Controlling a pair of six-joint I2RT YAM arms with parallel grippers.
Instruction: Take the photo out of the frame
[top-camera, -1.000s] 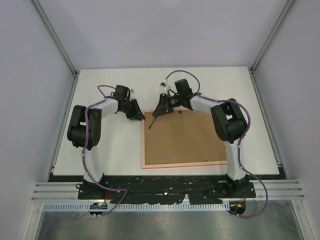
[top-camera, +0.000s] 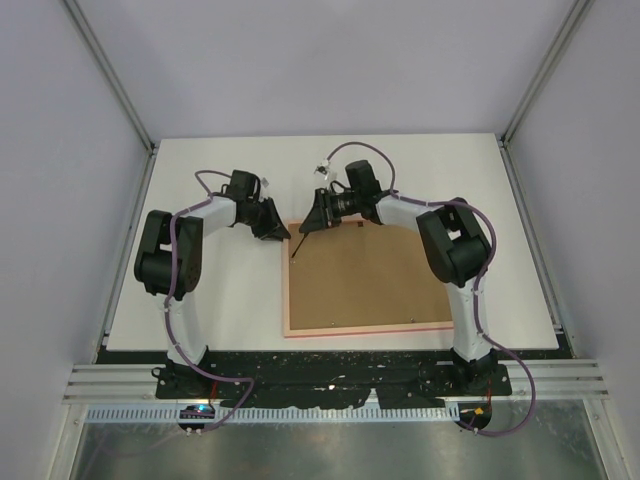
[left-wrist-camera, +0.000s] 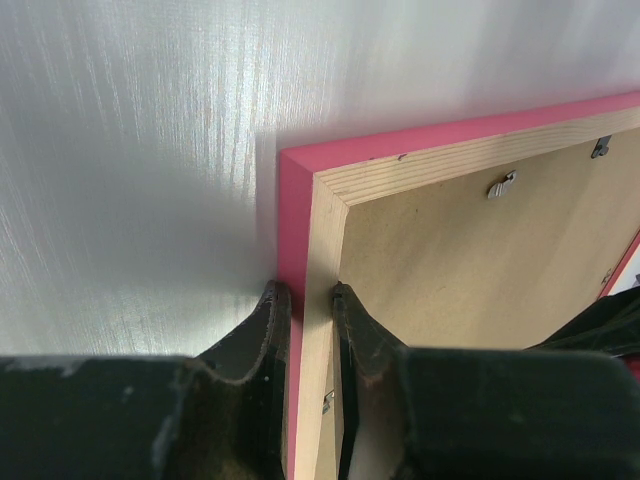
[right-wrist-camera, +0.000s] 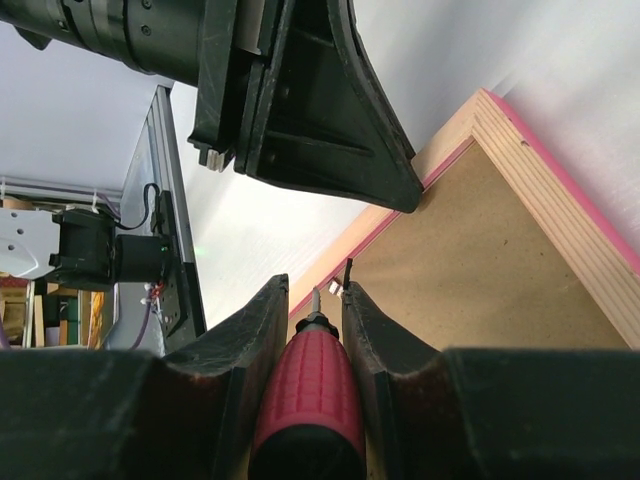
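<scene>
A large picture frame lies back up on the table, its pink-edged wooden border (left-wrist-camera: 470, 155) surrounding a brown backing board (top-camera: 370, 275). My left gripper is shut on the left rail (left-wrist-camera: 318, 255) near the far left corner. My right gripper is shut on a red-handled screwdriver (right-wrist-camera: 310, 390), tilted over the board. The screwdriver's tip (right-wrist-camera: 348, 268) is close to a small metal clip (right-wrist-camera: 335, 287) by the left rail; whether they touch I cannot tell. In the left wrist view another clip (left-wrist-camera: 502, 185) sits by the far rail.
Several more clips line the border, one dark clip (left-wrist-camera: 601, 147) among them. White table (top-camera: 210, 310) is bare to the left of the frame. Both arms meet close together near the far left corner.
My right gripper and the screwdriver have shifted slightly left, the tip moving nearer the left rail. The left arm and the frame have stayed where they were.
</scene>
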